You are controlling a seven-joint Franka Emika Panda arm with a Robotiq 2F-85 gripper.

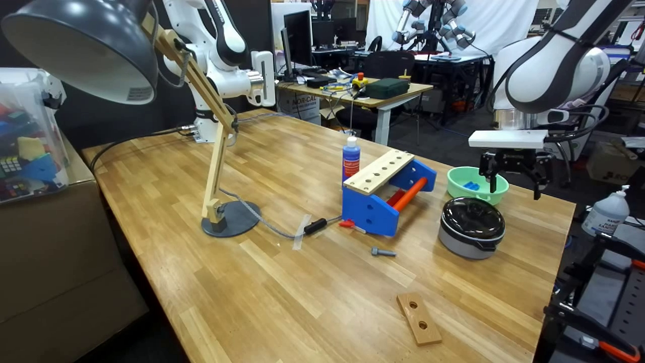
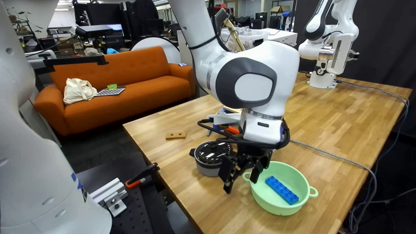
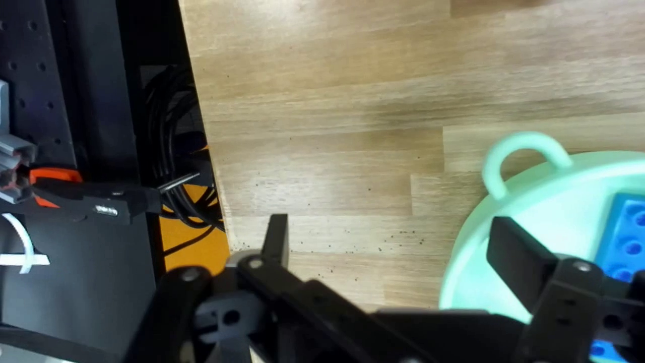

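My gripper (image 2: 240, 185) stands open above the table between the black-lidded pot and a green bowl, nothing between its fingers. In the wrist view one fingertip (image 3: 517, 257) overlaps the rim of the green bowl (image 3: 462, 266), while the other is over bare wood near the table edge. A blue studded block (image 2: 281, 189) lies in the bowl. The grey pot (image 1: 465, 245) has its glossy black lid (image 1: 473, 218) on and sits beside the bowl. I cannot tell the gripper's exact height over the table.
A blue toy bench (image 1: 372, 212) with a wooden top, a bolt (image 1: 383, 251) and a two-holed wooden strip (image 1: 420, 318) lie on the table. The lamp base (image 1: 231, 219) stands farther off. The near-left tabletop is mostly clear.
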